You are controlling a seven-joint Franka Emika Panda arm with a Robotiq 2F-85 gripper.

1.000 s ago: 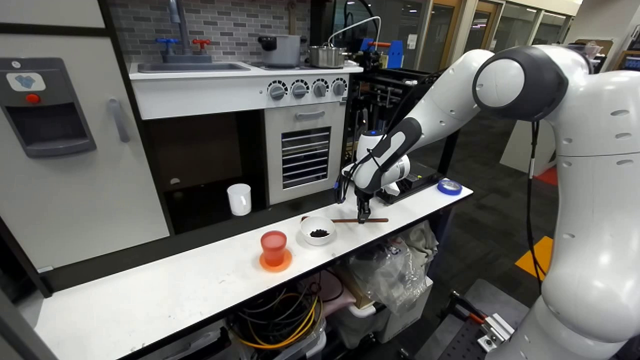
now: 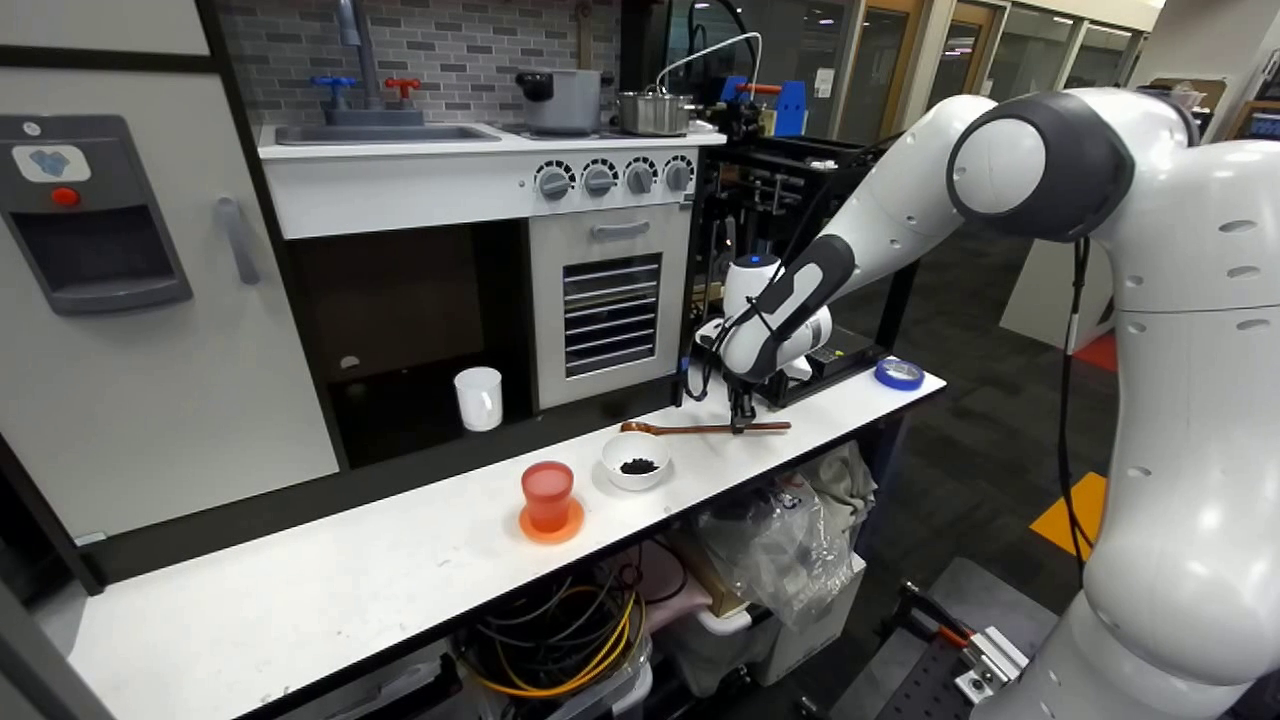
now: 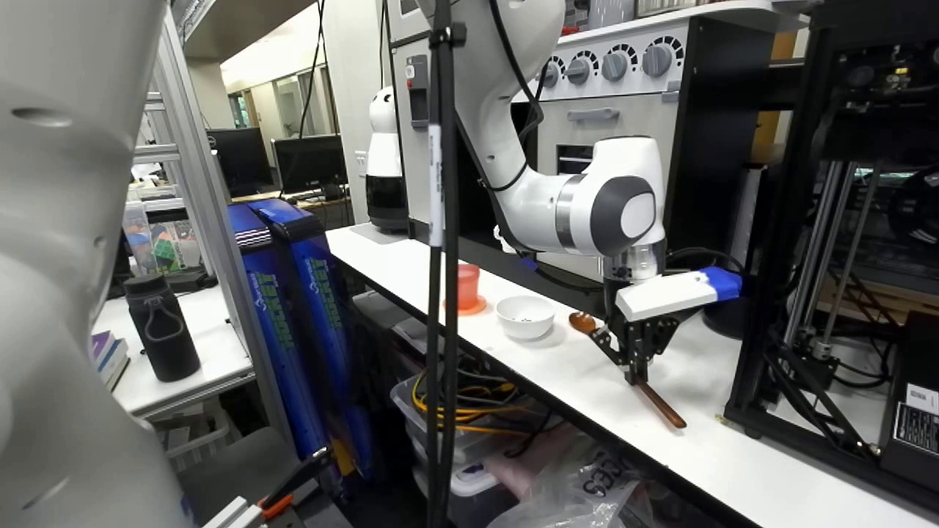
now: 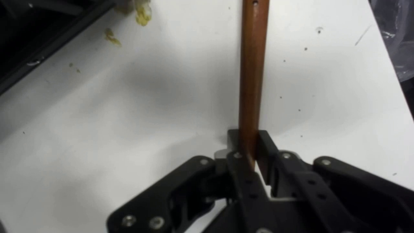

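Note:
My gripper is shut on the handle of a brown wooden spoon (image 4: 252, 70), whose handle runs away from the fingers in the wrist view. In exterior view 2 the spoon's bowl end (image 3: 582, 322) lies on the far side of my gripper (image 3: 635, 374), and the handle's end slopes toward the near side. A white bowl (image 2: 619, 454) with dark bits (image 2: 638, 466) in it stands on the counter near the spoon's bowl end. Left of that, a red-orange cup (image 2: 548, 498) sits upright on an orange saucer (image 2: 551, 533).
The white counter (image 2: 300, 600) is clear to the left. A white cup (image 2: 479, 400) stands in the dark recess behind. Blue tape (image 2: 900, 373) lies at the right end, and a black-framed machine (image 3: 761, 387) borders the counter beside my gripper.
My gripper has moved slightly right and back, away from the white bowl, carrying the spoon. The spoon's bowl end now shows clear of the white bowl's rim.

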